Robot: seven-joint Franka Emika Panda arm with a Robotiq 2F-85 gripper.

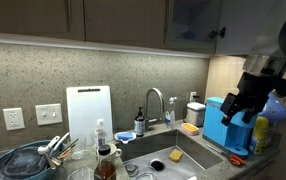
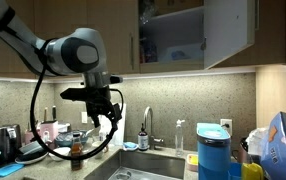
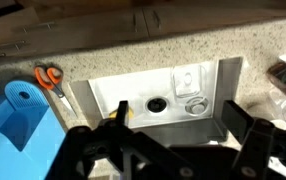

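Note:
My gripper stands open over the sink, with nothing between its fingers. In the wrist view the steel sink point(image 3: 123, 92) lies beneath it, holding a dark drain point(image 3: 156, 104) and clear plastic pieces point(image 3: 187, 78). Part of a yellow sponge point(image 1: 175, 155) shows in the basin in exterior view 1. Orange-handled scissors point(image 3: 49, 77) rest on the counter beside the sink, near a blue bin point(image 3: 23, 118).
A tall faucet point(image 1: 148, 100) rises behind the sink, with a dark soap bottle point(image 1: 139, 123) beside it. A brown-filled jar point(image 1: 105, 160), glasses and a dark bowl point(image 1: 18, 162) crowd the left counter. An upper cabinet door point(image 2: 228, 30) hangs open.

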